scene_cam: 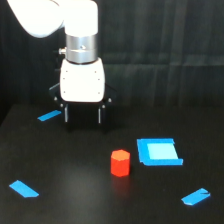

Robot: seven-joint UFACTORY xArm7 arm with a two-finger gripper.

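On the dark table stands a small red hexagonal block [120,163], right of the middle in the camera view. To its right lies a square outlined in blue [144,152] with a pale, nearly white centre. The block is outside that square, with a narrow gap between them. My gripper [83,116] hangs from the white arm, up and to the left of the block. Its two dark fingers point down, wide apart and open, with nothing between them.
Strips of blue tape lie on the table: one at back left [49,115], one at front left [24,188] and one at front right [195,197]. A dark curtain [160,60] closes off the back. The table's front middle is bare.
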